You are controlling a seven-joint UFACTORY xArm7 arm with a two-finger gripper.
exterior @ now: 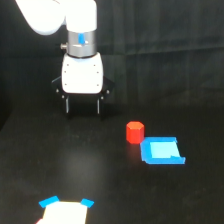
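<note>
In the camera view a small red block (135,132) lies on the dark table right of centre. Just to its right and slightly nearer is a light blue square bordered with blue tape (150,161). My gripper (83,106) hangs at the upper left, pointing down, well away from the red block. Its two fingers stand wide apart, and nothing shows between them.
At the bottom edge, a white item (65,213) with blue tape at its corners is partly cut off by the frame. Dark curtain (165,50) fills the background. Bare table (85,150) stretches between the gripper and the front.
</note>
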